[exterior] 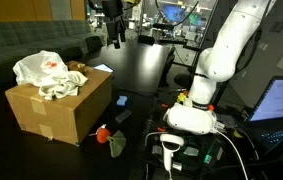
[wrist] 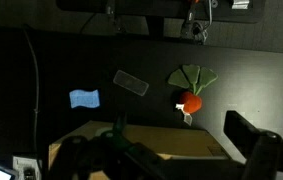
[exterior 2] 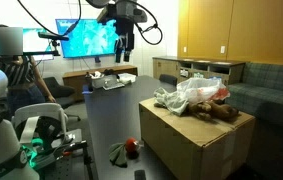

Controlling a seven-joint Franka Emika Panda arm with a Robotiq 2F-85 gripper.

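Note:
My gripper [exterior: 116,43] hangs high above the dark table, apart from everything on it; in the second exterior view the gripper [exterior 2: 123,55] is likewise up in the air. In the wrist view its fingers stand wide apart at the lower edge, with nothing held. Below lies a red round object [wrist: 189,102] beside a green leaf-shaped piece [wrist: 192,77]. A dark flat rectangle [wrist: 131,82] and a small light-blue piece [wrist: 84,98] lie to their left. The cardboard box [exterior: 41,118] carries a crumpled white bag [exterior: 39,68] and brown items [exterior 2: 214,108].
The robot's white base [exterior: 189,118] stands at the table's right side, with cables and small items around it. A laptop [exterior: 277,112] is at the far right. A grey sofa [exterior 2: 273,88] stands behind the table. Bare tabletop [exterior 2: 86,130] surrounds the small objects.

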